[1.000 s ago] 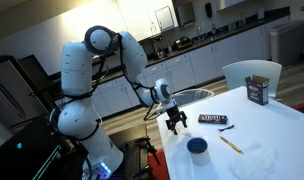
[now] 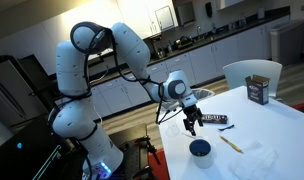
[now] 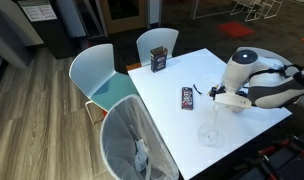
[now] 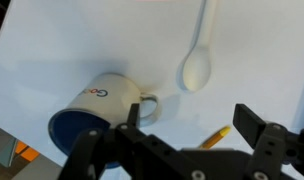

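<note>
My gripper stands open, its two dark fingers far apart in the wrist view with nothing held between them. A white mug with a dark blue inside (image 4: 95, 103) fills the lower left there, partly hidden by a finger. Above the gap lies a white spoon (image 4: 196, 68). An orange pencil (image 4: 216, 137) shows close to the right finger. From exterior view 1, the gripper (image 2: 191, 126) hangs over the table behind the mug (image 2: 201, 158); the pencil (image 2: 232, 145) lies to the mug's right.
A dark handset-like object (image 2: 212, 117) lies farther back, near a small dark utensil (image 2: 226, 127). Toward the far edge stands a dark box (image 2: 257, 90). Crumpled clear plastic (image 2: 254, 163) lies at the right. Beside the table are chairs (image 3: 95, 75) and a lined bin (image 3: 132, 140).
In exterior view 1 the arm has reached rightward over the table, and its wrist has turned. The box, handset and pencil appear unmoved.
</note>
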